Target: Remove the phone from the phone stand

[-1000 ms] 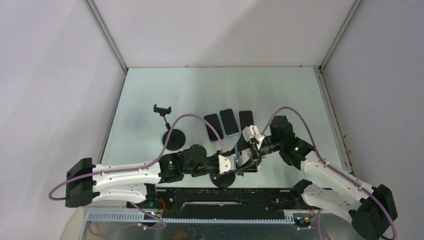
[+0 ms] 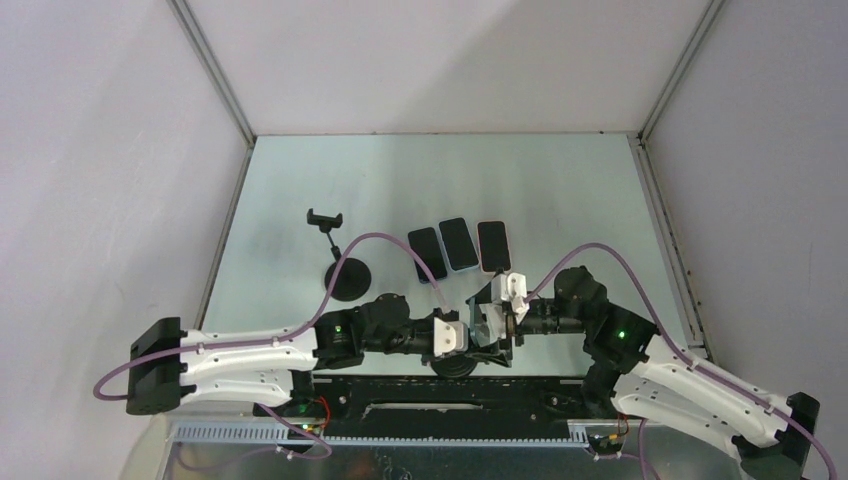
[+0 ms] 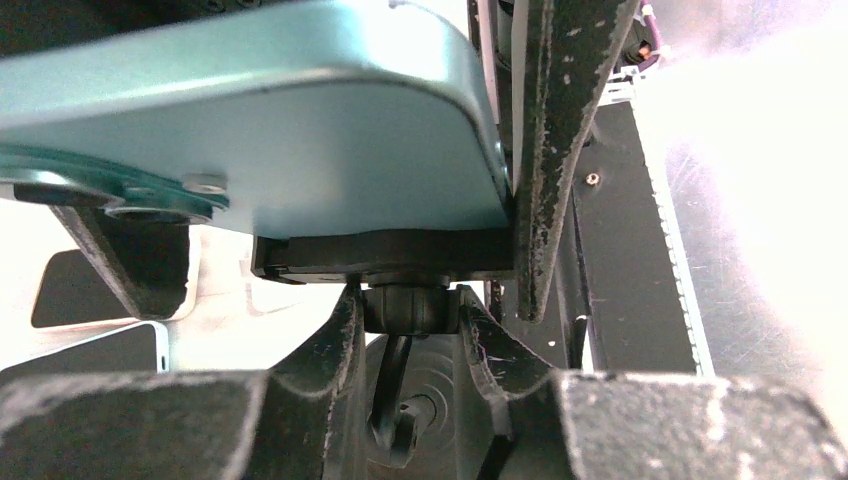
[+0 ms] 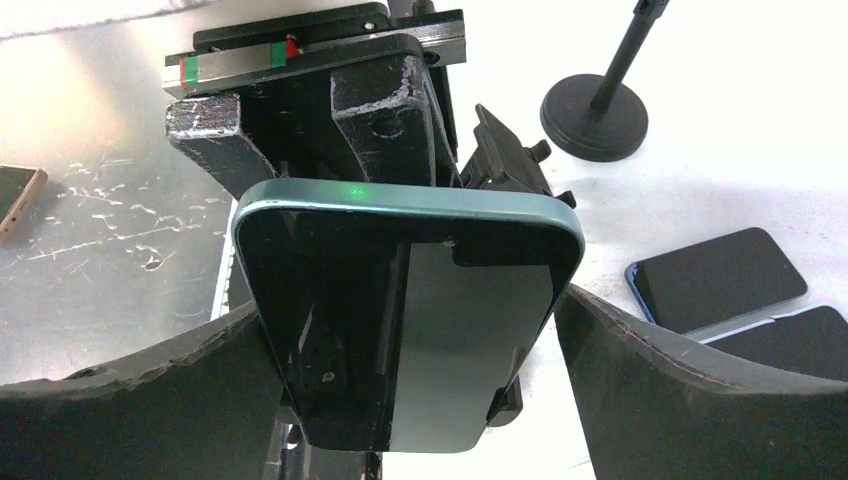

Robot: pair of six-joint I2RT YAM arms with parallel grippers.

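Observation:
A teal phone [image 3: 300, 140] [image 4: 405, 320] sits in the black holder [image 3: 390, 255] of a phone stand, whose round base [image 2: 454, 366] is partly hidden under my grippers. In the left wrist view my left gripper is at the holder's neck below the phone, its fingers close around it; whether they grip is unclear. My right gripper stands open around the phone, a finger on each side of it. In the top view both grippers meet at the front middle of the table, largely covering the phone.
A second, empty stand [image 2: 349, 279] is at the left. Three phones [image 2: 457, 243] lie side by side behind the grippers. The strip along the back edge of the table is clear; the black front rail [image 2: 430, 400] runs below the arms.
My right arm has moved toward the front and slightly right over the last second, its elbow lower in the top view. The left arm has shifted only slightly.

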